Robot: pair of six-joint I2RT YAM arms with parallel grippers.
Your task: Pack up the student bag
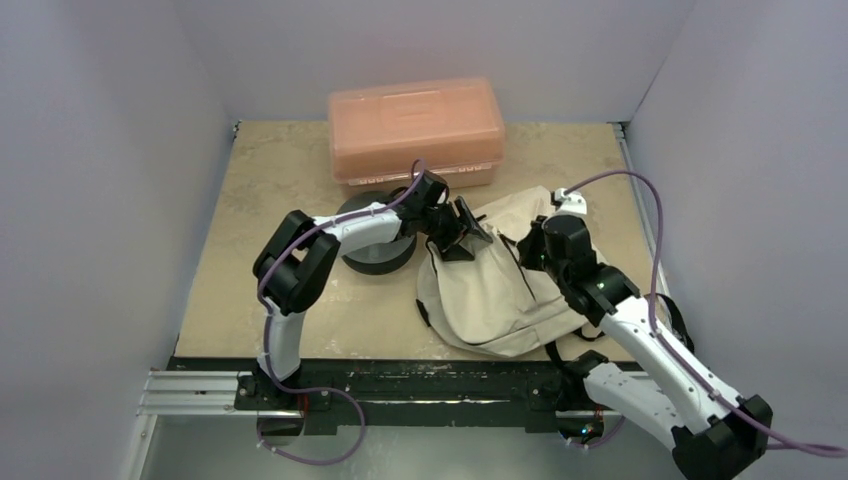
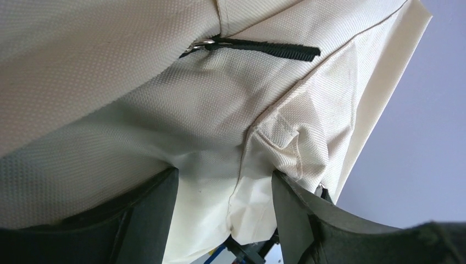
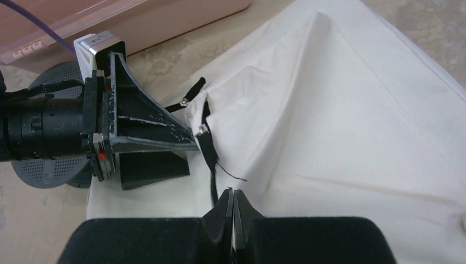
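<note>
The cream bag [image 1: 485, 305] lies on the table with its black zips facing up. My left gripper [image 1: 483, 238] reaches over its upper left part, fingers apart, and bag fabric shows between and beyond them in the left wrist view. A black zipper pull [image 2: 275, 49] lies on the cloth ahead of those fingers. In the right wrist view, one zipper pull [image 3: 206, 148] rests beside the left fingertips and another pull [image 3: 193, 91] lies farther up. My right gripper is shut with nothing between its fingers; the nearer pull lies outside them.
A pink lidded box [image 1: 415, 130] stands at the back. A dark round speaker lies left of the bag, under the left arm. Bare table [image 1: 265, 200] stays free at the far left. Black straps [image 1: 680, 320] lie at the bag's right.
</note>
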